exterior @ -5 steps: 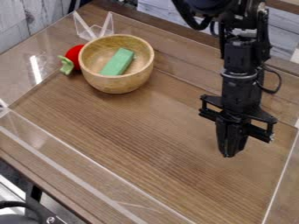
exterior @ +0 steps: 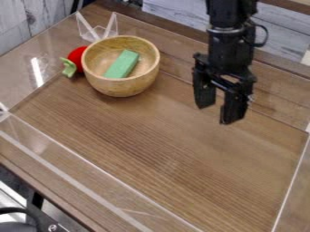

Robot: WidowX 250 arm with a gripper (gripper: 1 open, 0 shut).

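My black gripper [exterior: 222, 107] hangs over the right side of the wooden table [exterior: 158, 163], fingers pointing down and apart, with nothing seen between them. A wooden bowl [exterior: 103, 83] stands at the upper left, well away from the gripper, with a green block [exterior: 121, 63] in it. Just left of the bowl lies a red object with a green part [exterior: 75, 56], partly hidden by the bowl's rim.
A clear, spiky object [exterior: 100, 29] lies near the back edge behind the bowl. The front and middle of the table are bare. A dark cable or fitting [exterior: 14, 220] shows at the bottom left corner.
The bowl and the objects around it are unchanged.
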